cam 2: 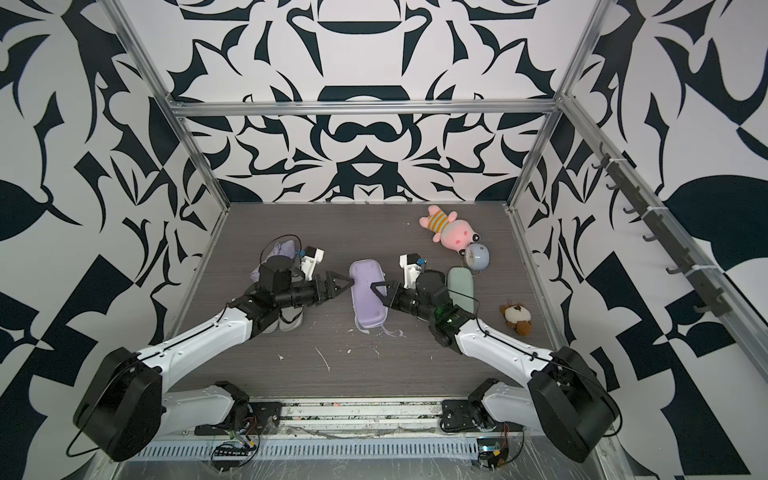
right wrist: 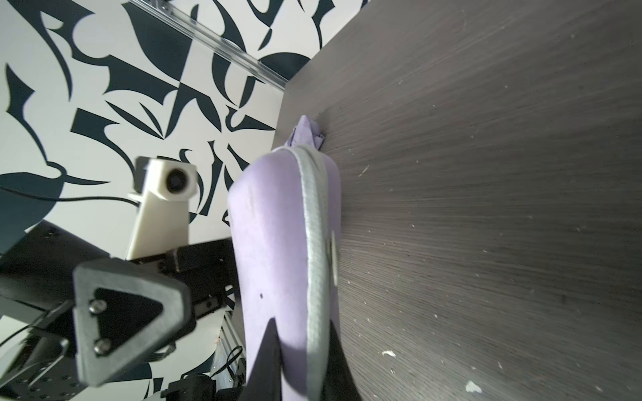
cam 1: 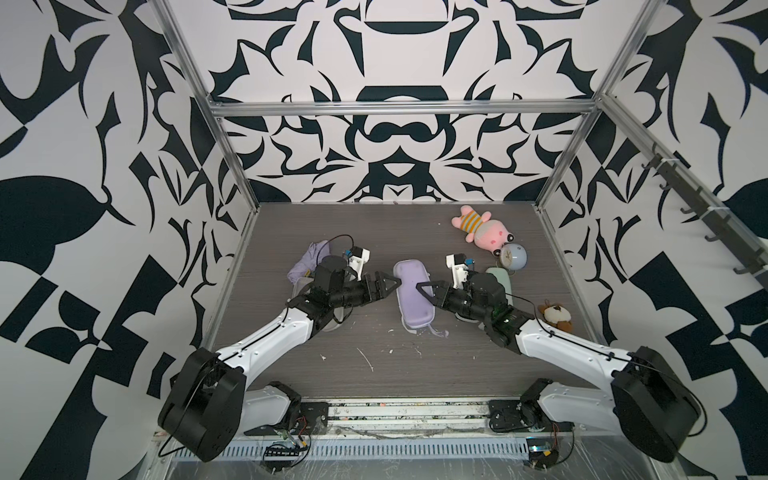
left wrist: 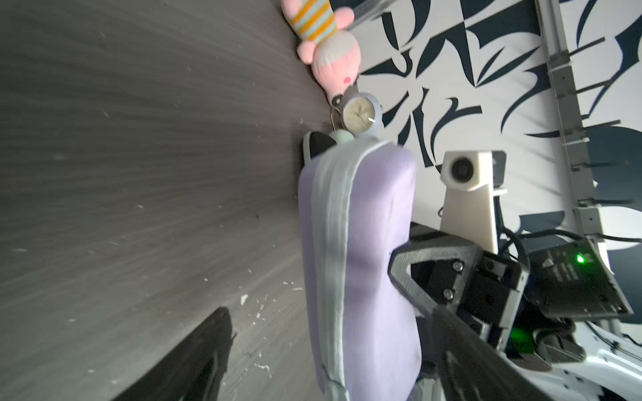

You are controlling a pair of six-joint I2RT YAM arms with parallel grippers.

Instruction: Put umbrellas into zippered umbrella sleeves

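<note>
A lavender zippered sleeve stands between my two grippers, raised toward the middle. My right gripper has its fingers on the sleeve's side near the bottom of the right wrist view. My left gripper is part open just left of the sleeve, its fingers either side of it in the left wrist view, apart from it in the top views. A lavender folded umbrella lies at the left, partly hidden behind my left arm.
A pink plush toy, a grey-blue round object, a mint case and a brown-white plush are at the right. The back middle of the table is clear.
</note>
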